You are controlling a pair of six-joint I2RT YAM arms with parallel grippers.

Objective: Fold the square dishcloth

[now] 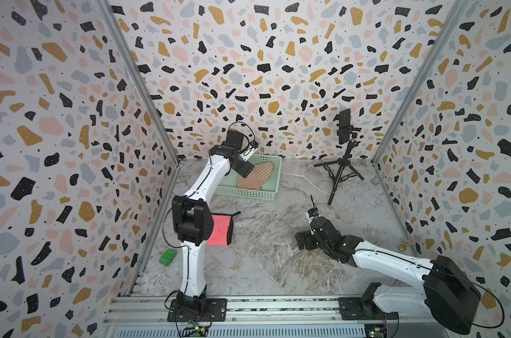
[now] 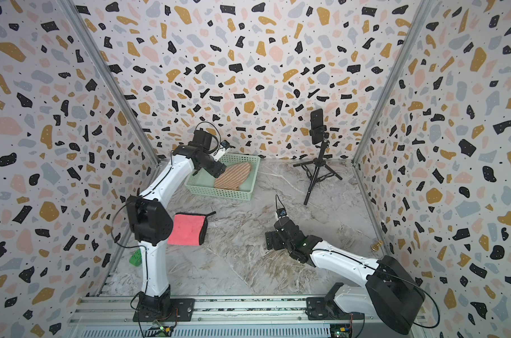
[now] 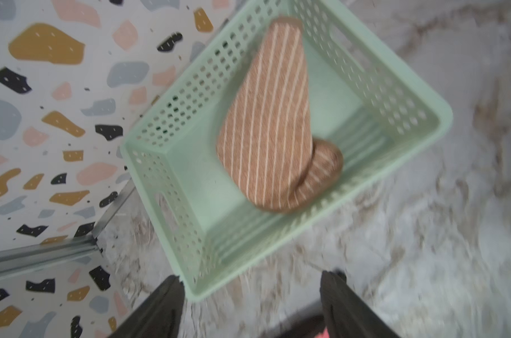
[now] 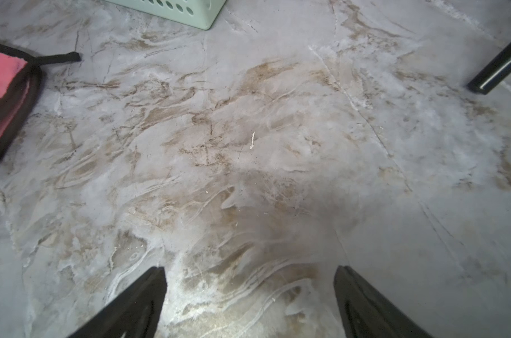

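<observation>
The red dishcloth (image 2: 186,229), folded into a small squarish shape with black edging, lies on the left side of the table. In the top left view the left arm covers part of it; the right wrist view catches its black-edged corner (image 4: 6,84). My left gripper is open and empty above the green basket, beyond the cloth. Over bare table, right of centre, my right gripper stands open with nothing between its fingers.
The green basket (image 1: 245,193) at the back left holds a striped brown oven mitt (image 3: 272,124). A black tripod (image 1: 341,163) stands at the back right, and a green sponge (image 1: 167,257) lies at the left edge. The table's middle is clear.
</observation>
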